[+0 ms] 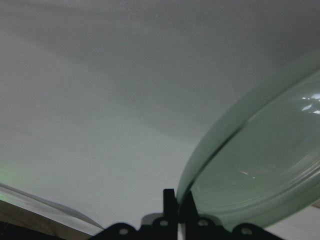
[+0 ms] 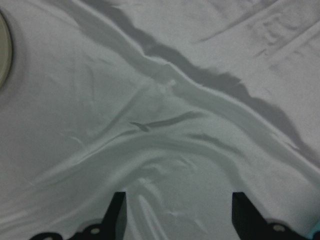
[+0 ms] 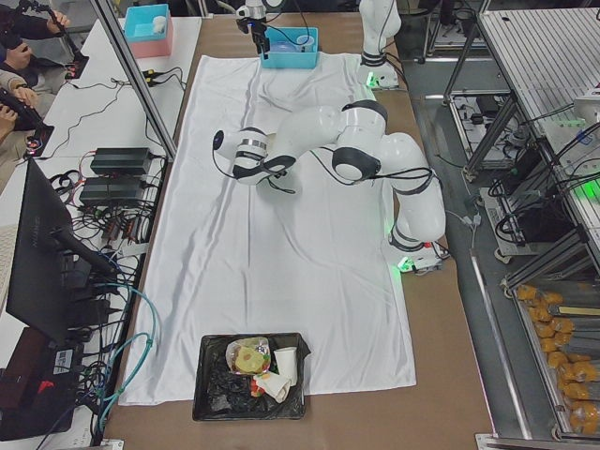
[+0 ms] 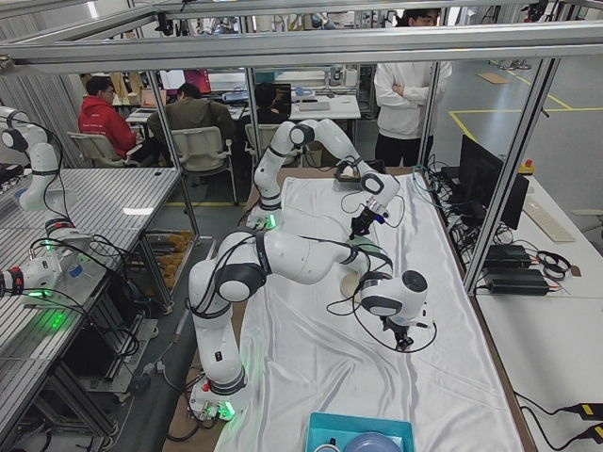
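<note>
A pale green dish [image 1: 265,155] fills the right of the left wrist view, its rim in my left gripper, which is shut on it. In the camera right view this dish [image 4: 372,247] is partly behind the near arm, below the far gripper [image 4: 361,226]. A pale round plate [image 4: 349,282] lies on the white cloth [image 4: 301,358], partly hidden; a plate edge [image 2: 4,47] shows in the right wrist view. My right gripper stands open over bare cloth, nothing between its fingers.
A blue bin [image 4: 360,424] holding dishes stands at the near end in the camera right view. A black tray [image 3: 248,394] with food wrappers sits at the opposite end. The frame posts and monitor border the cloth; much of the cloth is clear.
</note>
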